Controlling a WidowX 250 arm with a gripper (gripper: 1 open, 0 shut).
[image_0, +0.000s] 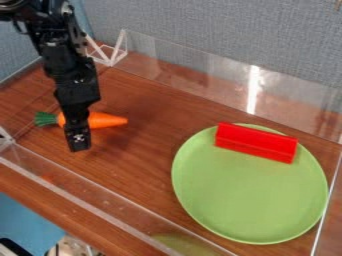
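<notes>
A black gripper reaches down from the top left, its fingertips low over a toy carrot that lies on the wooden surface, green top to the left, orange tip to the right. The gripper covers part of the carrot's middle. Whether the fingers hold it is not clear. At the right, a red block lies on the back part of a green plate.
Clear acrylic walls edge the wooden area at the back and front. A white wire frame sits at the back left corner. The wood between carrot and plate is clear.
</notes>
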